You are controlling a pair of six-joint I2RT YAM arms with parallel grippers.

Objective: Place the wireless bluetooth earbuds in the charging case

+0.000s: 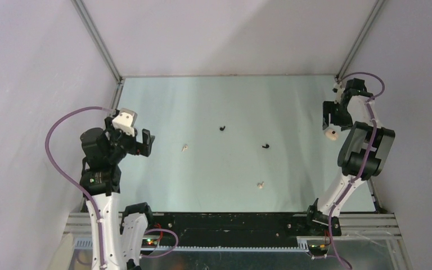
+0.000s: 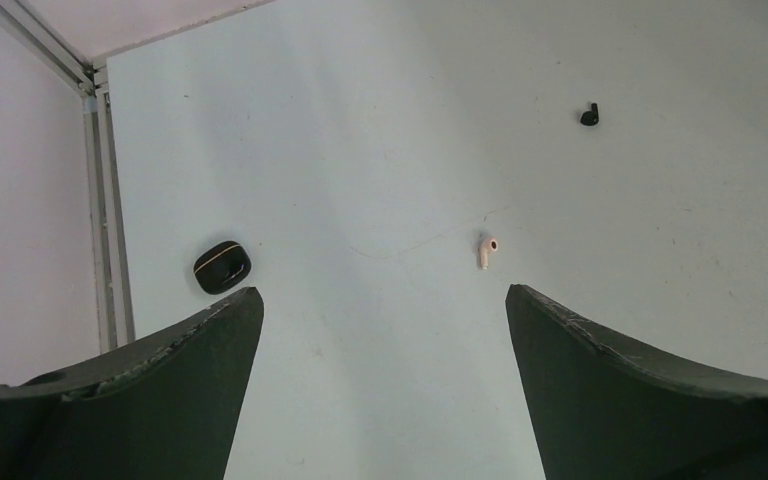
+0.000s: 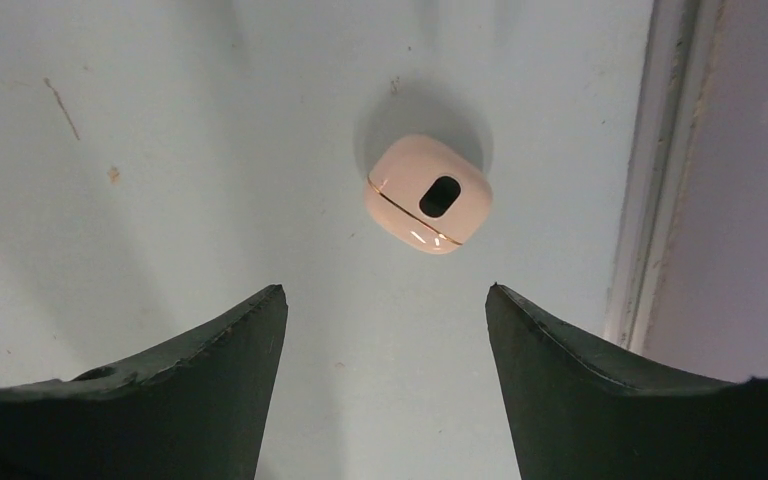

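Note:
A pink charging case (image 3: 408, 178) lies on the table at the far right (image 1: 331, 134), just below my right gripper, which stands open around empty space over it. A black case (image 2: 222, 266) shows in the left wrist view. Pink earbuds (image 1: 184, 148) (image 1: 260, 185) and black earbuds (image 1: 222, 128) (image 1: 265, 146) lie spread over the middle table. My left gripper is open at the left side, above the table, nothing between its fingers.
The table (image 1: 230, 101) is mostly bare. Walls and metal rails (image 3: 655, 170) border it, with the right rail close beside the pink case.

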